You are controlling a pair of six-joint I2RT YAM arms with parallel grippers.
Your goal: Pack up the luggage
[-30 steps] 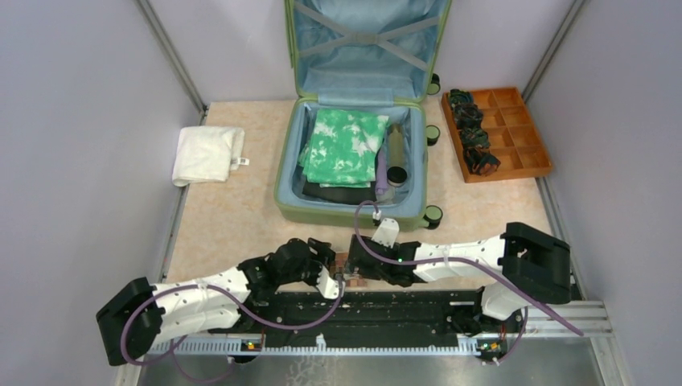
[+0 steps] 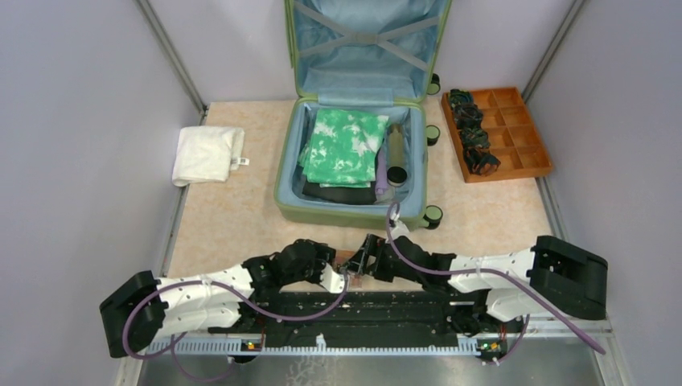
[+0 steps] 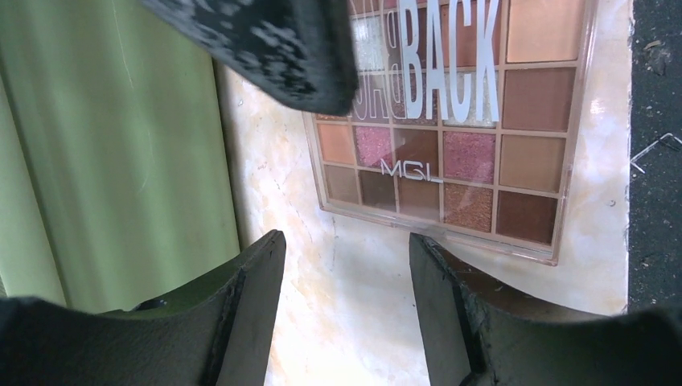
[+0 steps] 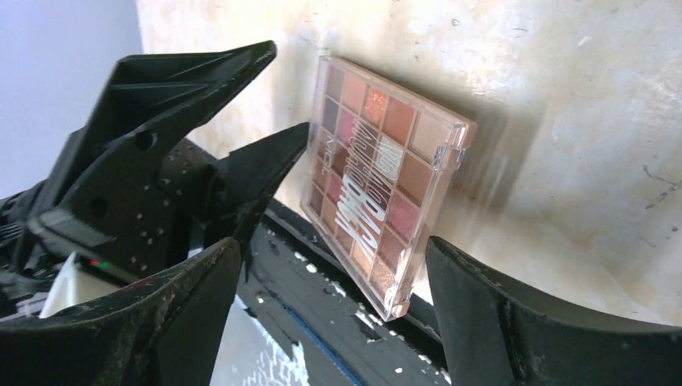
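An eyeshadow palette (image 4: 378,177) with a clear lid lies on the table at the front edge, below the suitcase (image 2: 349,215); in the top view the arms mostly hide it. My left gripper is open, its fingers just beside the palette with nothing between them. My right gripper is open as well, one fingertip close to the palette's edge. The open suitcase holds green tie-dye cloth (image 2: 346,145), a dark folded item, an olive bottle (image 2: 396,146) and a purple item.
A folded white towel (image 2: 205,153) lies at the back left. A wooden compartment box (image 2: 515,133) with several dark items stands at the back right. The left and right table areas are largely clear.
My right arm has shifted rightward from the palette over the last second, its gripper changing angle. The left arm has moved very slightly to the right.
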